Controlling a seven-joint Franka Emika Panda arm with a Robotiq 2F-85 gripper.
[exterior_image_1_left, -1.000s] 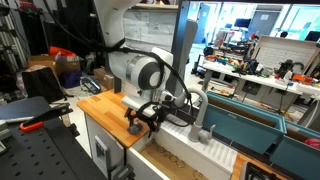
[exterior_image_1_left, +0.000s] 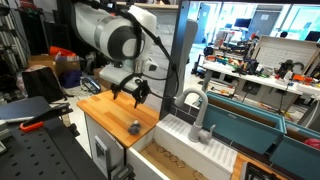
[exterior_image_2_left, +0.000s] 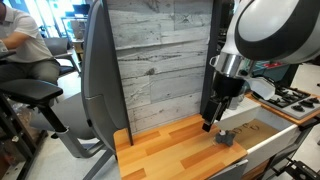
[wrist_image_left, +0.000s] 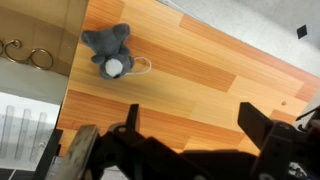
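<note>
A small grey plush toy (wrist_image_left: 109, 51) with a pale round patch and a thin string lies on the wooden counter (wrist_image_left: 185, 70), towards the upper left of the wrist view. My gripper is open, its two dark fingers wide apart with only bare wood between them. In exterior view 1, the toy (exterior_image_1_left: 134, 127) rests near the counter's edge by the sink, while the gripper (exterior_image_1_left: 127, 96) hangs above the wood farther back, clear of it. Exterior view 2 has the toy (exterior_image_2_left: 224, 137) to the right of the gripper (exterior_image_2_left: 207, 124).
Beside the counter is a white sink basin (exterior_image_1_left: 188, 152) with a tall grey faucet (exterior_image_1_left: 197, 102). A grey panelled wall (exterior_image_2_left: 160, 60) stands behind. Much of the wooden surface left of the toy in exterior view 2 is bare.
The arm has swung left and back in exterior view 1, from over the toy near the sink to farther over the counter. The toy appears to lie in about the same place.
</note>
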